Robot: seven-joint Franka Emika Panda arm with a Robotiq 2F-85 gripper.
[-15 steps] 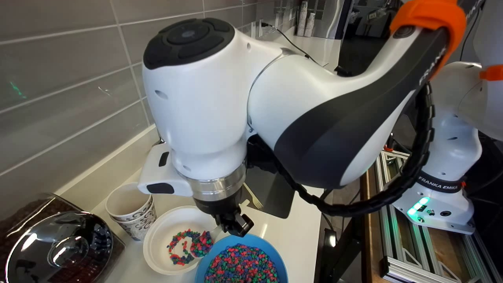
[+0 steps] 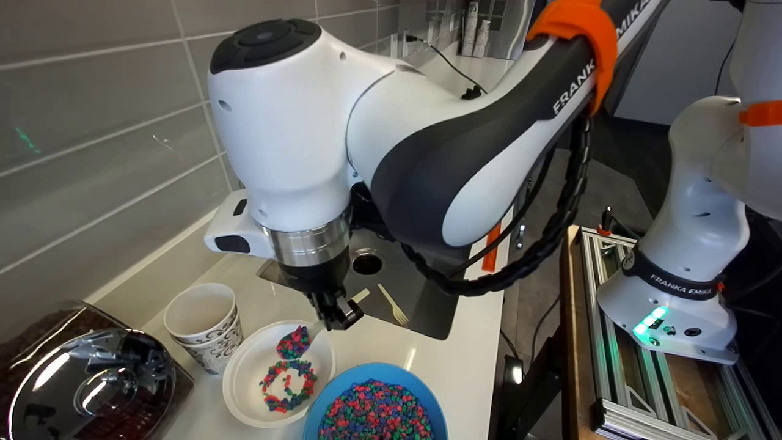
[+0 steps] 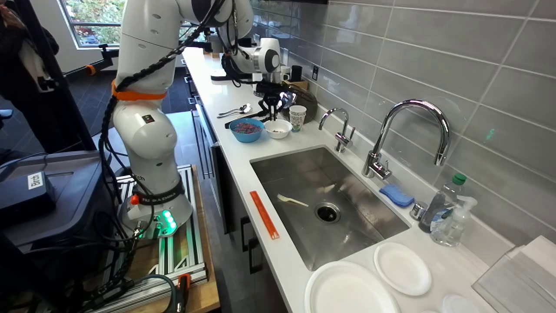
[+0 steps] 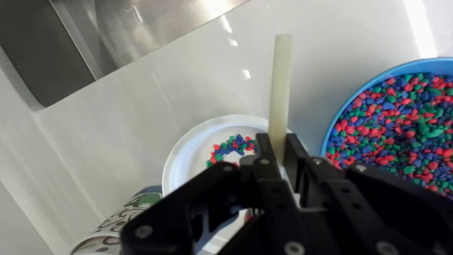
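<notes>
My gripper is shut on the pale handle [image 4: 280, 85] of a spoon, which stands out past the fingers in the wrist view. The spoon's bowl [image 2: 293, 342], heaped with red, green and blue pebbles, is over the far part of the white bowl [image 2: 245, 404] in exterior view 1. Inside the white bowl a ring of coloured pebbles [image 2: 276, 396] surrounds a mostly bare middle. Close beside it stands a blue bowl [image 2: 434, 402] holding many of the same pebbles [image 4: 390, 127]. My fingers hide part of the white bowl in the wrist view.
Patterned paper cups [image 2: 209, 333] stand left of the white bowl, near a shiny lidded container [image 2: 95, 388]. Behind lies the sink [image 3: 297, 229] with a pale fork [image 3: 292, 200] in it. An orange strip lies on the counter beside the sink.
In exterior view 1 the gripper and loaded spoon have moved left and back, from the white bowl's right side to above its far part. The bowls have not moved.
</notes>
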